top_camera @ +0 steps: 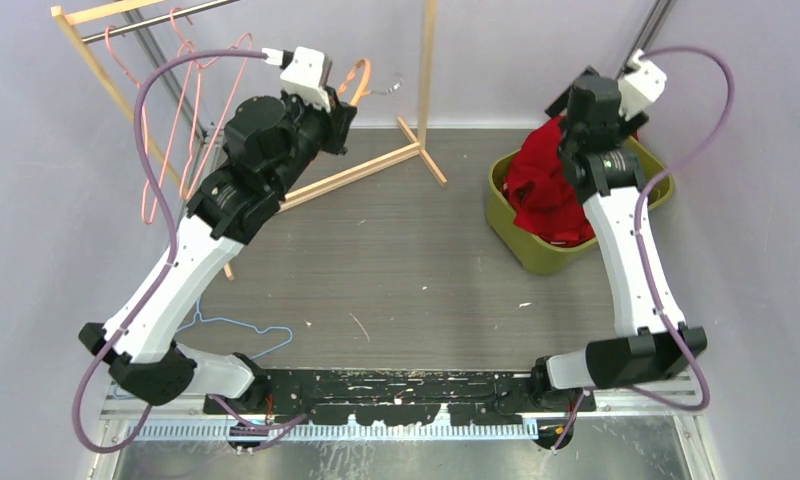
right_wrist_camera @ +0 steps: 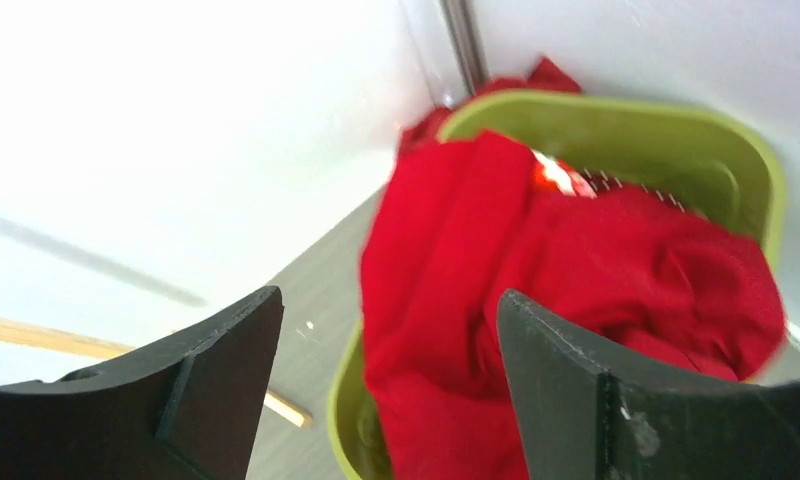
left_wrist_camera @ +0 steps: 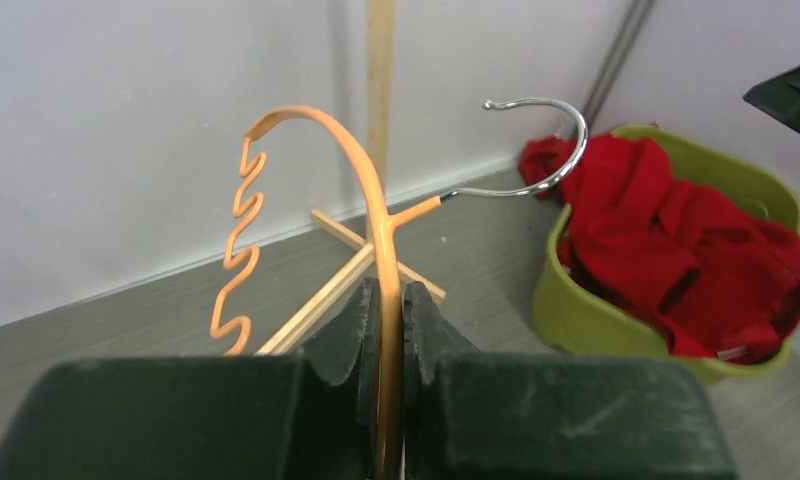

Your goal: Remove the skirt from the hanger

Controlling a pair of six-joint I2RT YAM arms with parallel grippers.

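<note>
An orange hanger [left_wrist_camera: 367,170] with a metal hook [left_wrist_camera: 566,155] stands upright in my left gripper, whose fingers are shut on it; no fabric shows on it. Red cloth [top_camera: 543,195] lies heaped in the green bin [top_camera: 511,245] at the right; whether it is a skirt I cannot tell. My right gripper is open above the bin, with nothing clearly between its fingers.
A wooden rack [top_camera: 421,70] at the back left holds pink hangers [top_camera: 146,140] on its rail. A blue hanger [top_camera: 246,325] lies on the floor at the front left. The middle floor is clear.
</note>
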